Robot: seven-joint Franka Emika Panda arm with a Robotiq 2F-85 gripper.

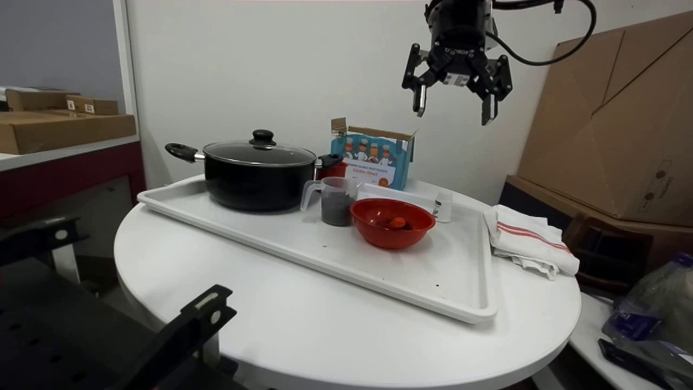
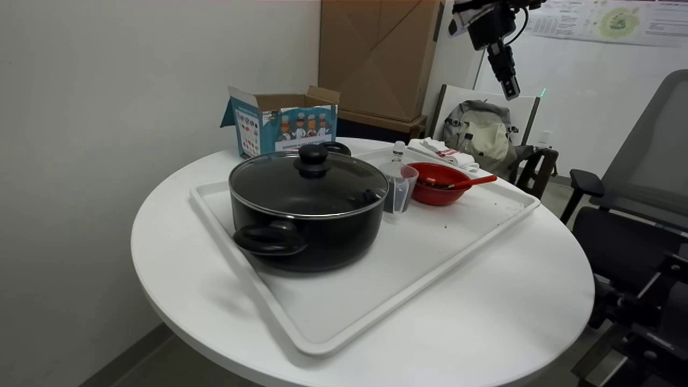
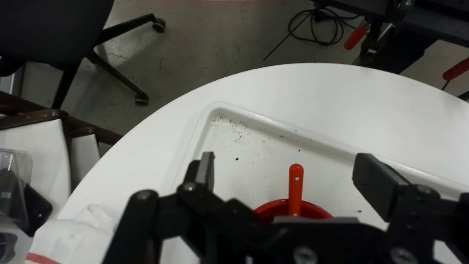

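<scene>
High above the right part of the tray, my gripper (image 1: pixel 456 114) stands open with empty space between its fingers. Below it on the tray is a red bowl (image 1: pixel 388 235) with dark bits inside. A red spoon (image 3: pixel 295 184) rests in the bowl, its handle sticking out over the rim. Against the bowl's left side in exterior view 1 stands a clear measuring cup (image 1: pixel 336 202) with dark contents. A black pot (image 1: pixel 258 185) with a glass lid sits at the tray's left end. In the wrist view my own gripper hides much of the bowl.
The white tray (image 1: pixel 312 257) covers much of the round table (image 1: pixel 273 325). Behind it stands a blue cardboard box (image 1: pixel 370 159). A small clear bottle (image 1: pixel 443 206) is behind the bowl. A folded towel (image 1: pixel 529 239) lies at the right. The tray's front right corner is bare apart from crumbs.
</scene>
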